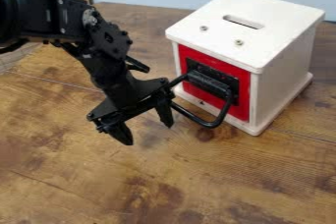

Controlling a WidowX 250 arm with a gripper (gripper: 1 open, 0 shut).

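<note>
My black gripper [144, 126] hangs low over the wooden table in the camera view, left of a white wooden box [286, 66], its two fingers spread apart with nothing between them. The box has a slot and two bolts on top and a red front panel [245, 79] with a black fitting. A black bent bar [199, 120] loops out from that fitting toward my gripper and passes behind it; whether they touch I cannot tell.
The wooden tabletop [157, 184] is clear in the foreground and to the right. A pale wall stands behind, and a lighter wooden piece is at the back left.
</note>
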